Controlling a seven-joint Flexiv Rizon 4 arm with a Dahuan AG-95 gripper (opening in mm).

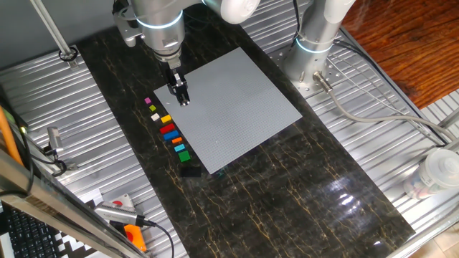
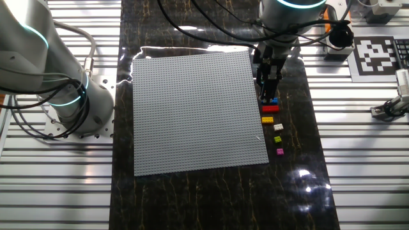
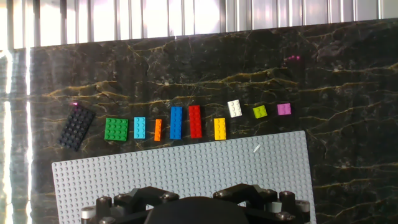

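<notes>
A grey studded baseplate [image 1: 237, 107] lies flat on the dark marbled board. Along one edge of it, a loose row of bricks rests on the board. In the wrist view these are black [image 3: 77, 127], green [image 3: 117, 129], light blue [image 3: 139, 127], orange [image 3: 158, 130], blue [image 3: 176, 122], red [image 3: 195, 121], yellow [image 3: 220, 129], white [image 3: 234, 109], lime [image 3: 260, 111] and pink [image 3: 284, 109]. My gripper is open, its two fingers apart with nothing between them. It hangs above the baseplate near the brick row, and in exterior view 2 it hides some bricks.
My arm's base [image 1: 305, 64] stands beyond the baseplate's opposite side. Ribbed metal table [image 2: 57, 185] surrounds the marbled board [image 1: 287, 208]. A clear tub [image 1: 434, 174] sits at the far right. The baseplate carries no bricks, and the board beyond the row is free.
</notes>
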